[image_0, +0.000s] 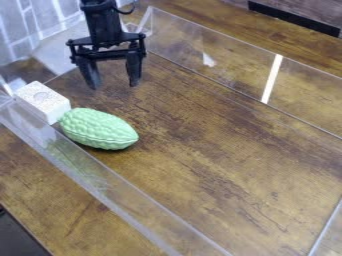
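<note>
The black gripper (114, 72) hangs at the upper left of the camera view, open, its two fingers apart with nothing between them. Below it, a bumpy light-green bitter melon (99, 128) lies on the wooden surface. Left of the melon sits a white speckled block (43, 102), close against its end, near the clear wall.
Clear low walls (299, 120) border the wooden surface (214, 160), with a white strip (271, 78) at the back right. The middle and right of the enclosed area are bare. A pale, crinkled material stands behind the gripper at the top left.
</note>
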